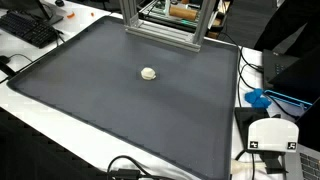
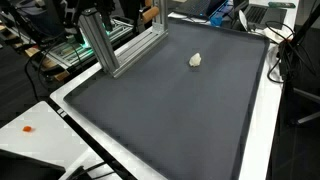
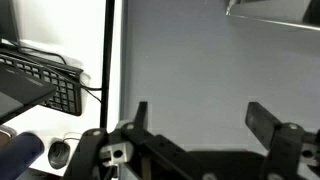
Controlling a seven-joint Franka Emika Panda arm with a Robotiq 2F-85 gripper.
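A small cream-coloured lump (image 1: 148,73) rests alone on the dark grey mat (image 1: 130,120), toward the far side in exterior view 1. In exterior view 2 the same cream lump (image 2: 194,60) is near the back of the mat; its exact nature is too small to tell. My gripper is open in the wrist view, with its black fingers (image 3: 263,121) wide apart and only bare grey mat between them. The lump does not appear in the wrist view. Neither exterior view shows the gripper clearly.
A pale metal frame (image 2: 132,48) stands at one edge of the mat. Beside the mat are a black keyboard (image 3: 45,82) and a mouse (image 3: 60,153). A blue item (image 1: 258,98) lies on the opposite side. Most of the mat is clear.
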